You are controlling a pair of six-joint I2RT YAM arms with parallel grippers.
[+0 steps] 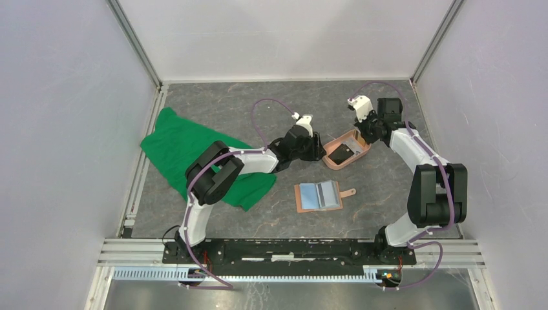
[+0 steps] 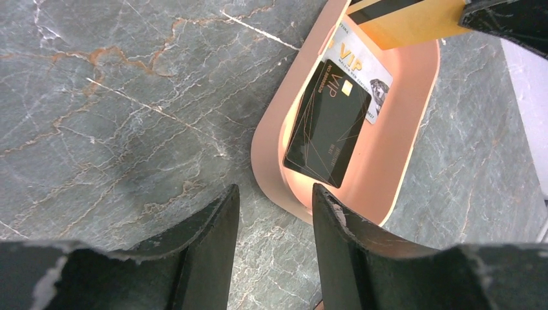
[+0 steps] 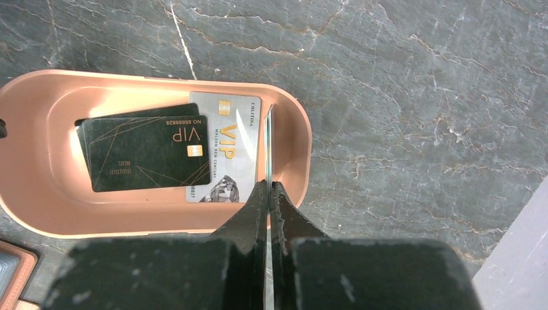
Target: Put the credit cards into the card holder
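A yellow card [image 2: 413,23] with a dark stripe stands on edge at one end of the pink tray [image 2: 274,145], my right gripper shut on it. From the right wrist view the card shows only as a thin line. Black cards [image 3: 150,153] overlap a silver VIP card [image 3: 238,145] on the tray floor. At the tray's other end my left gripper is part open, the tray's rounded wall between its fingers. The card holder [image 1: 319,196] lies open with clear sleeves, below the tray in the top view.
A green cloth [image 1: 187,145] covers the left of the table, partly under the left arm. Marbled tabletop [image 1: 381,194] is bare to the right of the holder. Walls enclose both sides and the back.
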